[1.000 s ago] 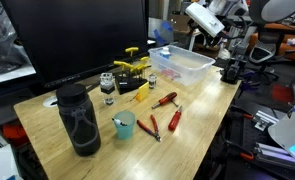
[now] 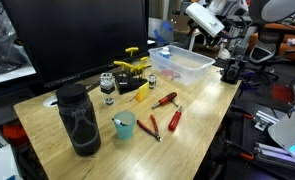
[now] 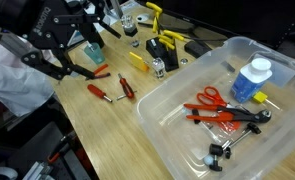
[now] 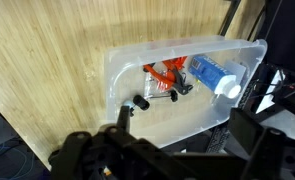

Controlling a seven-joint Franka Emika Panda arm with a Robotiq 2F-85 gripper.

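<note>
High over the right end of the table, my gripper (image 2: 205, 25) stands open, with nothing between its fingers. The wrist view looks down past the gripper into a clear plastic bin (image 4: 113, 88). Inside the bin lie a white bottle with a blue label (image 3: 251, 77), red scissors (image 3: 213, 97), red-handled pliers (image 3: 220, 117) and some small dark parts (image 3: 216, 153). On the table outside the bin are red-handled tools (image 2: 175, 120) and a teal cup (image 2: 124, 125).
A tall black cylinder (image 2: 79, 120) stands at the table's left. Yellow T-handled tools (image 2: 133, 67) and small metal-and-black pieces (image 2: 108, 84) are grouped near a black screen (image 2: 87, 35). Bare wood (image 2: 107, 165) runs along the front edge.
</note>
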